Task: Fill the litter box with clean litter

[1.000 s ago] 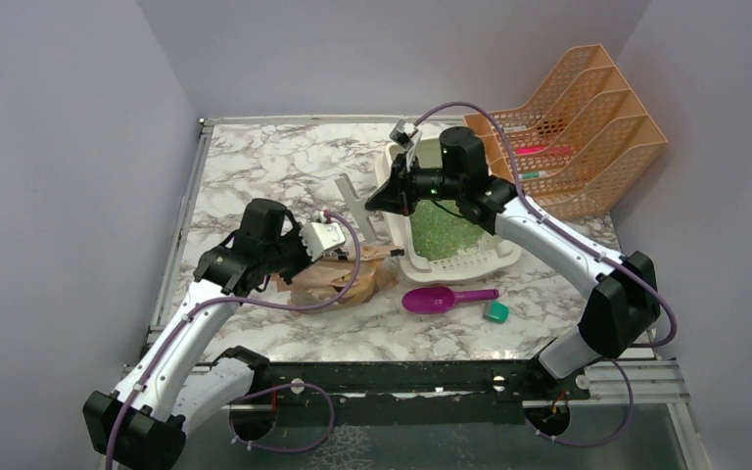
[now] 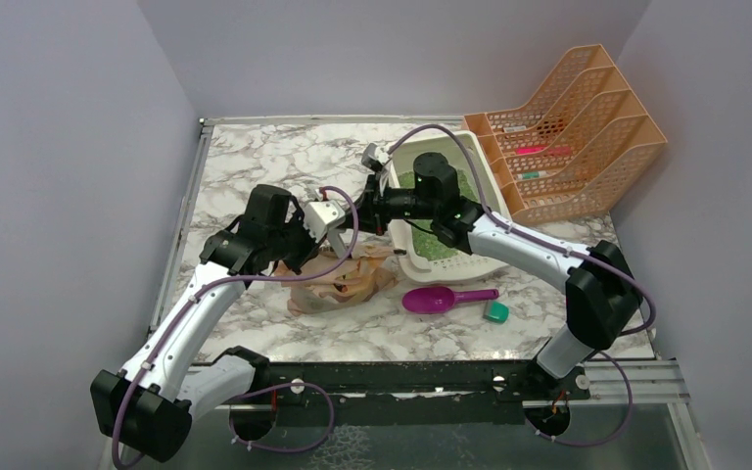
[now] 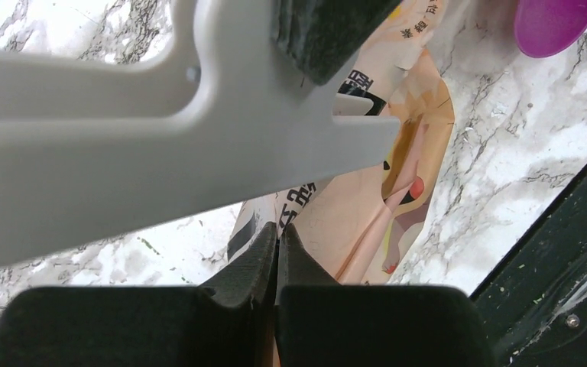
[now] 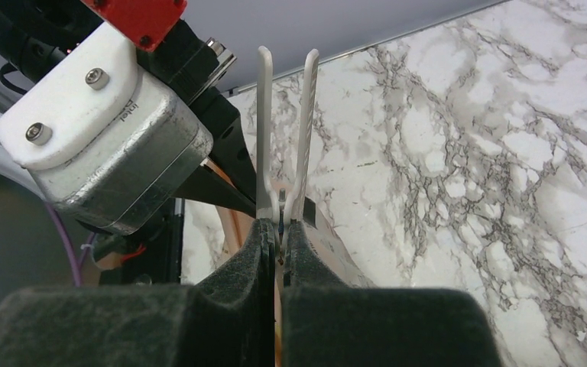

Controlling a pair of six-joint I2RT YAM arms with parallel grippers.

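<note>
The peach litter bag (image 2: pixel 348 289) lies crumpled on the table, filling much of the left wrist view. My left gripper is shut over its printed top; whether bag is pinched between the fingertips I cannot tell. My right gripper is shut on a grey plastic tool (image 4: pixel 306 115), held just above the bag and close beside my left gripper. That tool looms large across the left wrist view. The litter box (image 2: pixel 465 264), holding green litter, stands right of the bag, partly under my right arm.
A purple scoop (image 2: pixel 431 300) and a small teal object (image 2: pixel 496 311) lie at front right. An orange slotted organiser (image 2: pixel 587 176) stands at back right. The back left of the table is clear.
My right gripper has moved left and toward the front with the grey tool, over the bag. My left arm has shifted slightly toward the back, closer to it.
</note>
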